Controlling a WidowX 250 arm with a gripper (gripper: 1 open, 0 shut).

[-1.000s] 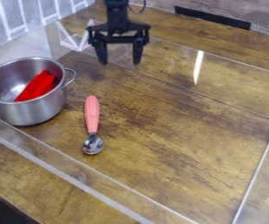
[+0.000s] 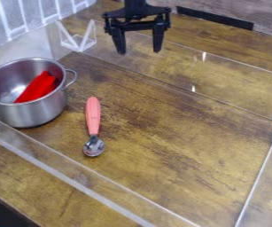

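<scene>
My black gripper hangs at the top centre over the far part of the wooden table, open, with nothing between its fingers. A steel pot stands at the left, holding a red object. A scoop with a pink handle and metal head lies right of the pot, well below my gripper.
Clear plastic walls run around the work area. A white wire-like item is at the upper left. The middle and right of the table are clear.
My gripper is now a little higher in view than a second ago. The pot and scoop have not moved.
</scene>
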